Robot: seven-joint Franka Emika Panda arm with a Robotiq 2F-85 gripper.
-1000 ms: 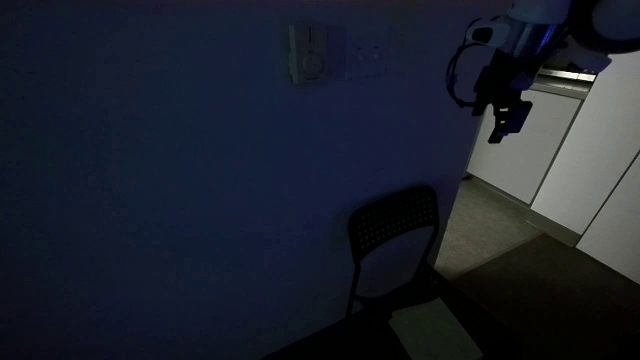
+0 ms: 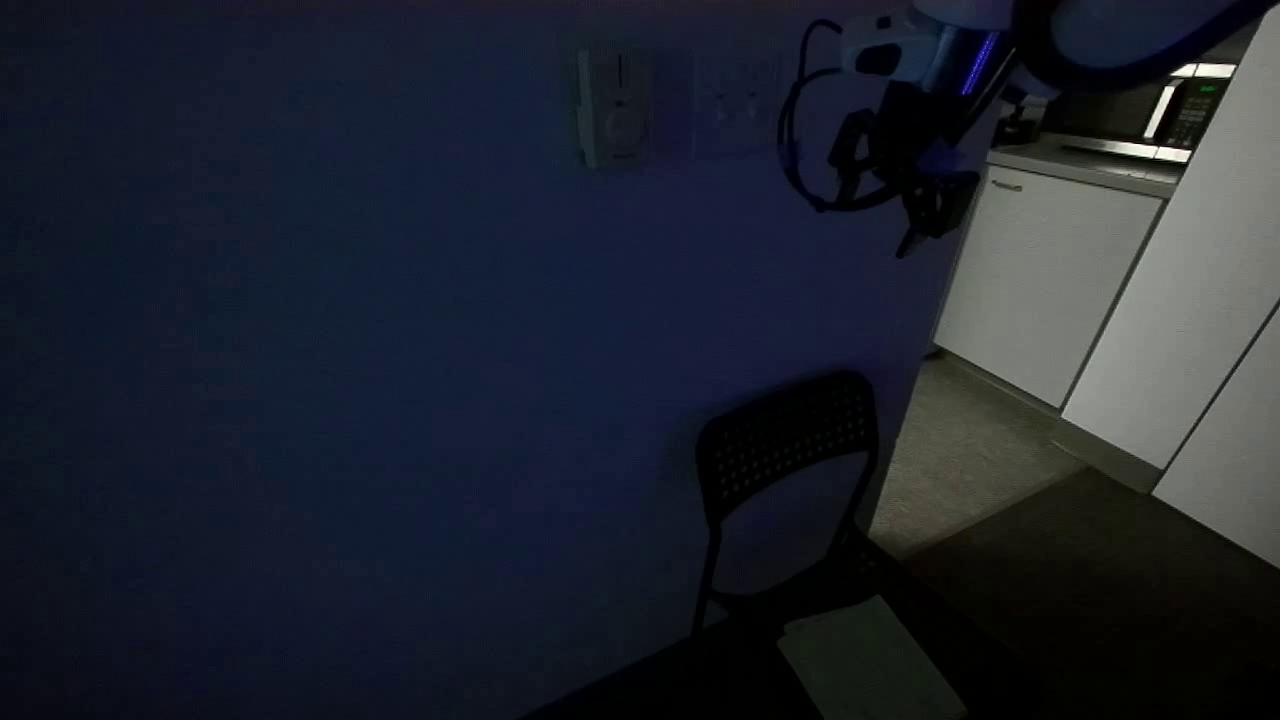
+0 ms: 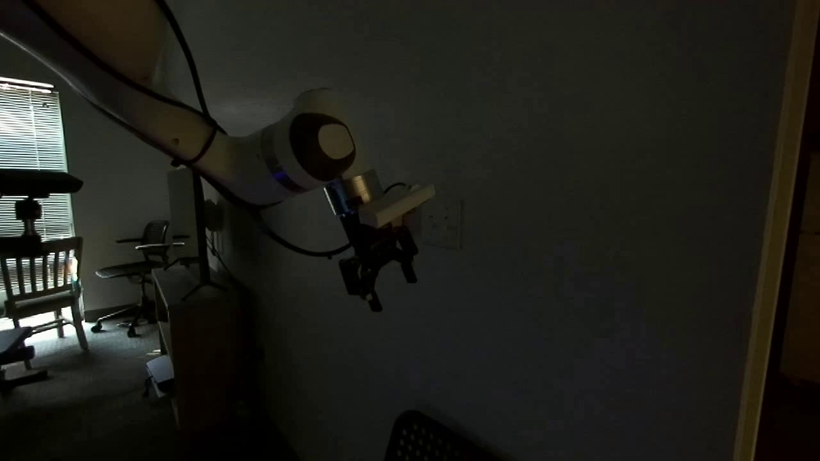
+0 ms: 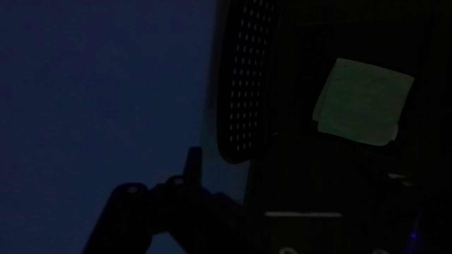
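Note:
High beside the wall, my gripper [image 3: 393,291] points downward with its two fingers spread apart and nothing visible between them. The room is very dark, and in the wrist view only one finger [image 4: 193,163] stands out clearly against the wall. Below is a black chair [image 2: 788,438] with a perforated backrest, close to the wall. A pale, folded cloth or paper [image 4: 364,101] lies flat on a dark surface in front of the backrest, well away from the gripper. Mounted on the wall are a switch plate [image 3: 442,223], near the gripper, and a boxy white device [image 2: 615,108].
The wall [image 2: 360,360] runs close along the arm's side. White cabinets [image 2: 1044,276] and a microwave [image 2: 1134,114] stand beyond the wall's end. In the second exterior view, a low cabinet [image 3: 204,346] stands to the left, with a wooden chair [image 3: 42,284] farther back.
In exterior view 1, the arm and gripper have shifted left and slightly up, closer to the switch plate. The chair and the pale folded item have stayed where they were.

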